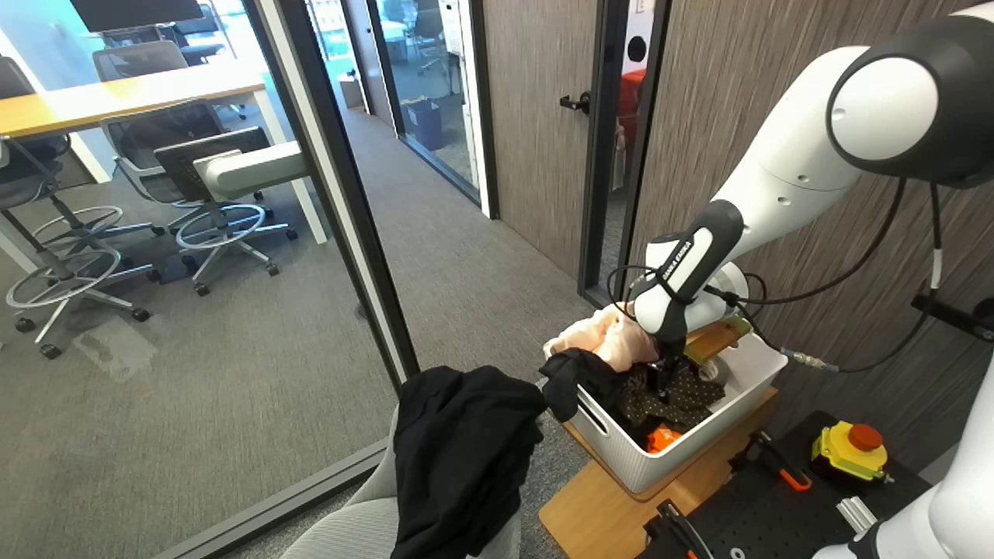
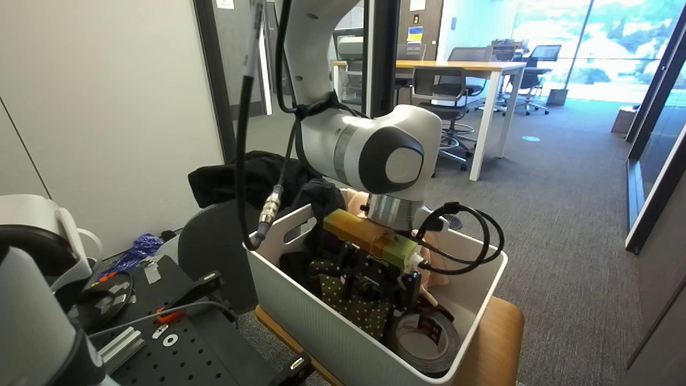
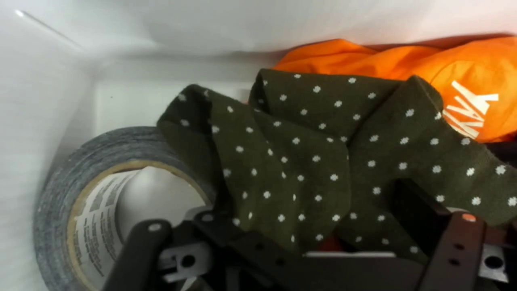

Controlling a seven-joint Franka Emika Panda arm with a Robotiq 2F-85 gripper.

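Down inside the white bin (image 1: 643, 467), my gripper is open above a dark green cloth with white dots (image 3: 291, 179). In the wrist view the cloth spreads between and beyond the fingers, and whether they touch it I cannot tell. A roll of grey tape (image 3: 104, 150) lies to the cloth's left, partly hidden by one finger. Behind the cloth, against the bin wall, is an orange fabric piece (image 3: 465, 92) with white lettering. A pale pink cloth (image 1: 610, 335) and a black one (image 1: 564, 382) fill the bin's other end.
The bin stands on a wooden stool or board (image 1: 573, 508). Beside it, a chair (image 1: 359, 532) bears a black garment (image 1: 466, 447). A black work surface holds a yellow box with a red button (image 1: 853, 450). The bin's walls closely surround my gripper.
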